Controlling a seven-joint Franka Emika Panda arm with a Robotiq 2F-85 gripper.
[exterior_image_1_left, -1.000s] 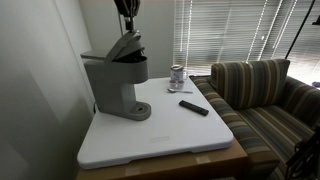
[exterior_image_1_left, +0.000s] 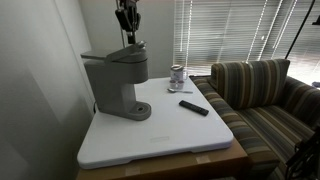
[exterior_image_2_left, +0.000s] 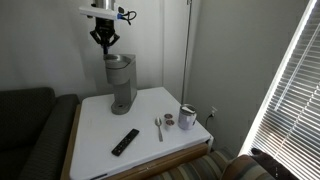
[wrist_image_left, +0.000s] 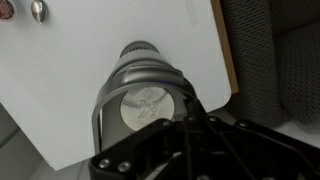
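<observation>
A grey coffee maker (exterior_image_1_left: 118, 85) stands upright on the white tabletop, and its lid (exterior_image_1_left: 126, 52) sits low, tilted slightly or nearly level. Just over the lid, my gripper (exterior_image_1_left: 131, 40) points downward, touching it or very close. In exterior view 2 the gripper (exterior_image_2_left: 105, 50) is above the top of the coffee maker (exterior_image_2_left: 122, 78). Seen from the wrist, a silver disc (wrist_image_left: 147, 105) lies inside the grey curved rim of the machine's top. The gripper is shut, and nothing shows between its fingers; the tips are dark and partly hidden in the wrist view.
A black remote (exterior_image_2_left: 125, 142), a spoon (exterior_image_2_left: 159, 130), small pods (exterior_image_2_left: 169, 120) and a light mug-like container (exterior_image_2_left: 187, 117) rest on the table. A striped sofa (exterior_image_1_left: 250, 85) stands beside it. The table's front (exterior_image_1_left: 150, 143) is clear.
The coffee maker's lid has swung down from a steeper tilt to nearly level. My gripper has moved down with it. The table items have stayed put.
</observation>
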